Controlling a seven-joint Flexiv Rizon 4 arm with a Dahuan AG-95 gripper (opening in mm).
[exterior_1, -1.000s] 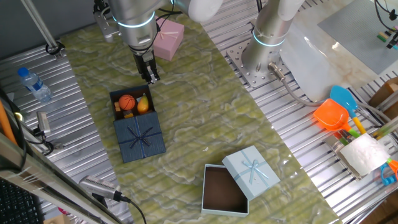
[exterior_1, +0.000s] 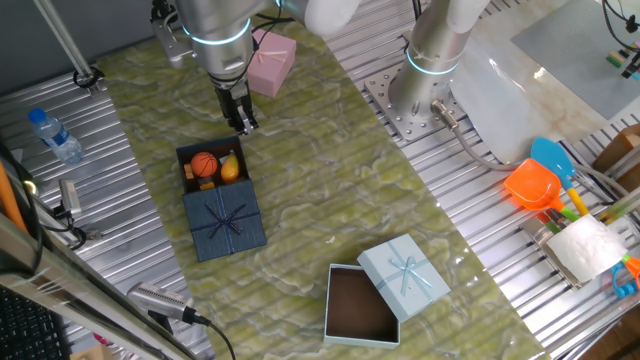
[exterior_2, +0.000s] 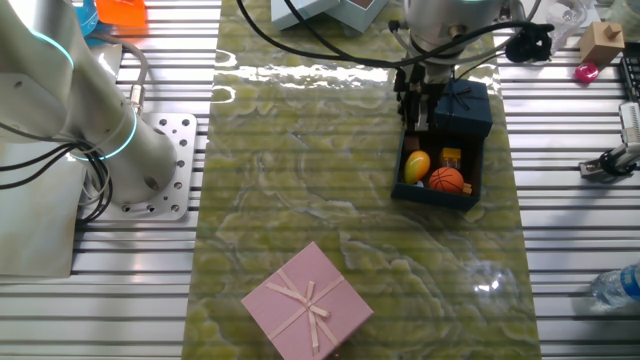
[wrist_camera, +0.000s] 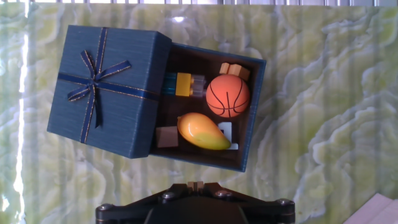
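In the wrist view a dark blue box (wrist_camera: 250, 124) stands partly uncovered, its ribboned lid (wrist_camera: 118, 118) resting askew over one side. Inside lie an orange toy basketball (wrist_camera: 227, 96), a yellow-green toy mango (wrist_camera: 202, 130), a yellow block (wrist_camera: 183, 84) and small wooden pieces (wrist_camera: 235, 70). My gripper is at the bottom of this view, its fingertips together and nothing visible between them. From exterior view 1, the gripper (exterior_1: 247, 128) hangs near the box's open end, apart from the toys. A light blue box (exterior_1: 360, 308) is empty, its lid (exterior_1: 405, 278) leaning across one edge.
A closed pink gift box (exterior_2: 307, 304) sits on the green marbled mat (exterior_2: 290, 180). Beyond the mat are a water bottle (exterior_1: 57, 137), an orange toy shovel (exterior_1: 533, 186) and a camera (exterior_1: 160, 300). The mat's middle is clear.
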